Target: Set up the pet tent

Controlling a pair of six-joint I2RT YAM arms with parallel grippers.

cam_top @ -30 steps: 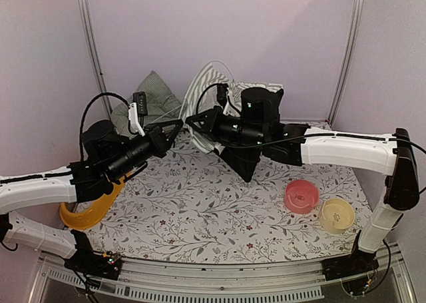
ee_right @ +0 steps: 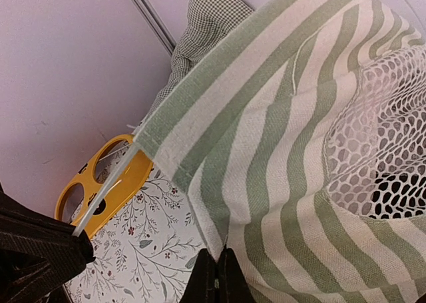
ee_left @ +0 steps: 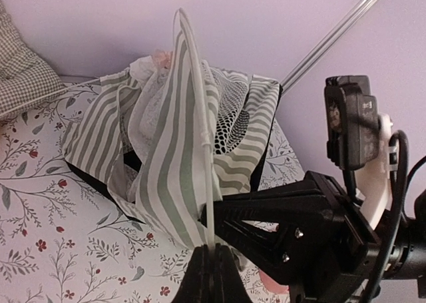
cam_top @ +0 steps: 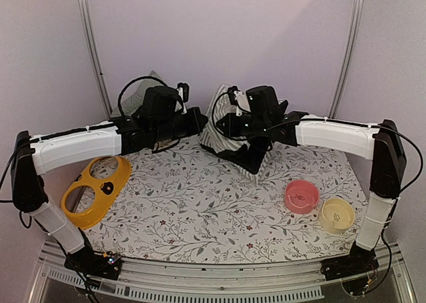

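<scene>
The pet tent is a green-and-white striped cloth body (cam_top: 216, 110) with mesh panels, partly raised at the back centre and hidden by my arms in the top view. A thin white pole (ee_left: 203, 116) runs up along the striped cloth (ee_left: 176, 156) in the left wrist view. My left gripper is shut on that pole's lower end. Close beside it, my right gripper is shut on the cloth's striped edge, pinching a narrow fold. The pole (ee_right: 110, 190) enters the cloth's corner between the two grippers in the right wrist view.
A grey checked cushion (ee_right: 210, 23) leans at the back left. At the left lies a yellow holed board (cam_top: 100, 191). A pink bowl (cam_top: 301, 196) and a cream bowl (cam_top: 337, 215) stand at the right. The front middle of the floral surface is clear.
Both grippers have moved to the right, staying close together, and the cloth and pole have shifted with them. The left arm has swung further inward. Bowls and yellow board are unmoved.
</scene>
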